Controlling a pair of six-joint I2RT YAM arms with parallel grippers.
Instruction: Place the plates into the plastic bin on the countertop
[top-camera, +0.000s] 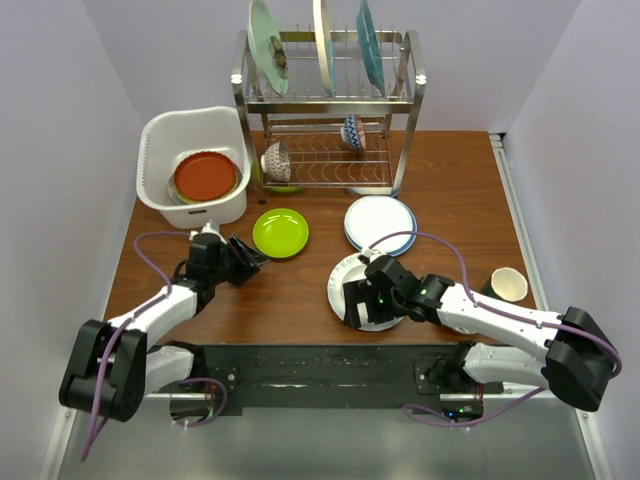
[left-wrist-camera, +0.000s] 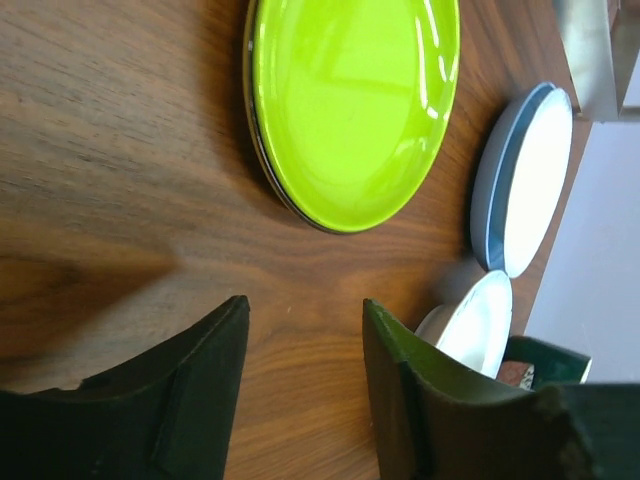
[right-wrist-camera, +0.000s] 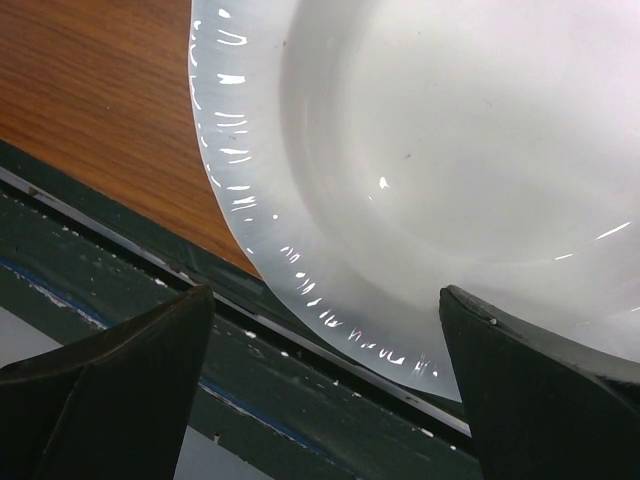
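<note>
On the wooden countertop lies a green plate (top-camera: 281, 233), which seems to have another rim under it in the left wrist view. Just left of and below that plate is my left gripper, part open and empty. The white plastic bin (top-camera: 148, 170) stands at the back left with a red-brown plate (top-camera: 206, 179) inside. A white plate (right-wrist-camera: 480, 150) lies near the front edge, beneath my right gripper, which is open with its fingers over the near rim, nothing gripped. Behind it, a white plate (top-camera: 378, 223) rests on a blue-rimmed one.
A metal dish rack (top-camera: 330, 107) rises at the back, with several plates upright on top and two patterned cups below. A cup (top-camera: 508, 285) stands at the right, partly beside my right arm. Bare countertop (top-camera: 270, 305) lies between the arms.
</note>
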